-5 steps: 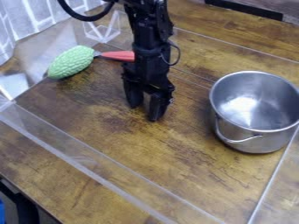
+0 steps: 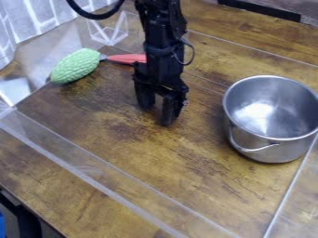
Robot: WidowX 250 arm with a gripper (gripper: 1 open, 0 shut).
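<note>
A black robot gripper is low over the middle of the wooden table, its fingertips at or close to the surface; whether its fingers are open or shut is hard to tell, and no object shows clearly between them. A steel pot stands to its right. Behind the arm at the left lie a green bumpy corn-like toy and a red object, partly hidden by the arm.
The wooden table is clear in front. Transparent strips run along its left and right. A light curtain hangs at the back left, and a dark ledge sits at the back right.
</note>
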